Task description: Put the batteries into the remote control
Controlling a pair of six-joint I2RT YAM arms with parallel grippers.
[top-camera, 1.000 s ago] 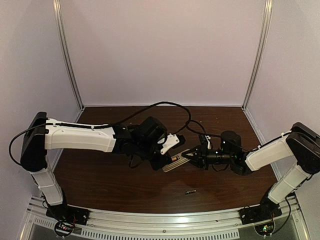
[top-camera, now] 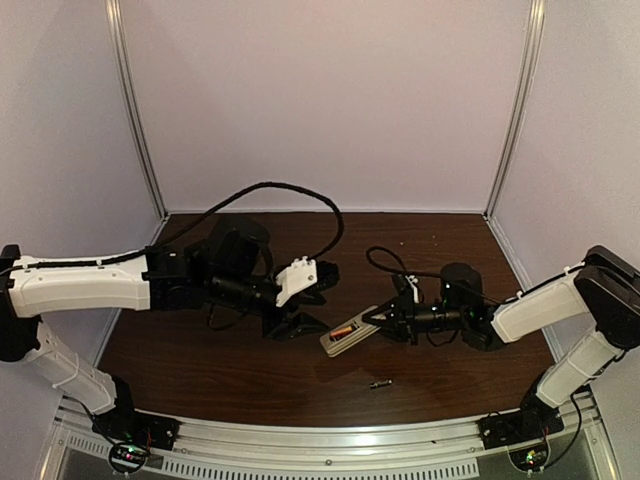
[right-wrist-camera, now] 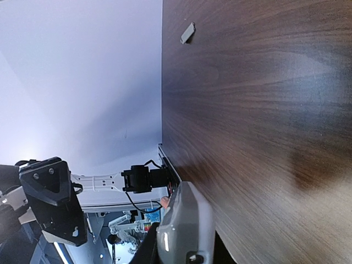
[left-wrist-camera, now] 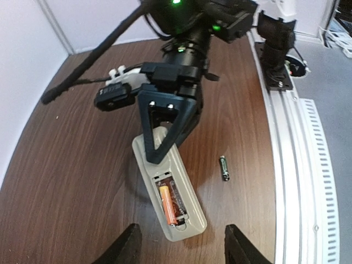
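My right gripper (top-camera: 375, 316) is shut on the grey remote control (top-camera: 343, 340), holding it at one end. The remote's battery compartment faces up and holds one orange battery (left-wrist-camera: 168, 204) in one slot; the other slot shows empty. A second, dark battery (top-camera: 381, 384) lies on the table in front of the remote, also visible in the left wrist view (left-wrist-camera: 224, 168). My left gripper is open above and beside the remote's lower end, with nothing seen between its fingers.
The dark wooden table (top-camera: 200, 370) is mostly clear. A small grey piece (right-wrist-camera: 187, 33) lies on it in the right wrist view. Pale walls stand at the back and sides, with a metal rail along the front edge.
My left gripper has pulled back to the left from the remote's compartment, uncovering the orange battery. The right arm and the loose battery have hardly moved.
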